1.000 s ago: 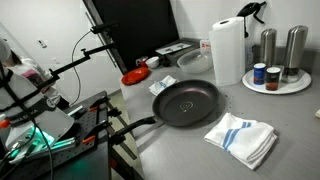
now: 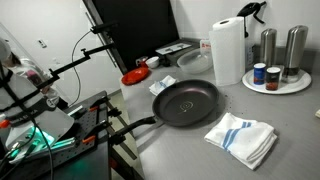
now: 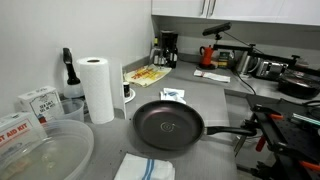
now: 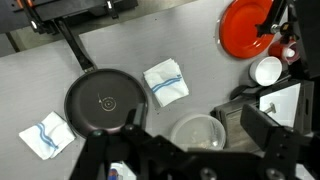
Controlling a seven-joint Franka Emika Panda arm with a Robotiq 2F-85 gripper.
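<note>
In the wrist view my gripper is open, its dark fingers wide apart at the lower edge and nothing between them. Below it lies the counter with a black frying pan [image 4: 104,101], empty, its handle pointing toward the arm's base. A white cloth with blue stripes [image 4: 166,82] lies on one side of the pan, and a second striped cloth [image 4: 47,135] on the other. Exterior view 1 has the pan [image 2: 187,103] mid-counter and the nearer cloth [image 2: 242,139] folded flat. The gripper's fingertips cannot be made out in either exterior view.
Behind the pan stand a paper towel roll [image 2: 228,52] and a clear plastic bowl [image 3: 40,153]. A round white tray [image 2: 298,88] carries shakers and small jars. Near the far end are a red plate [image 4: 240,28] and a white mug [image 4: 267,70]. Counter with striped cloths lying on it surrounds the pan.
</note>
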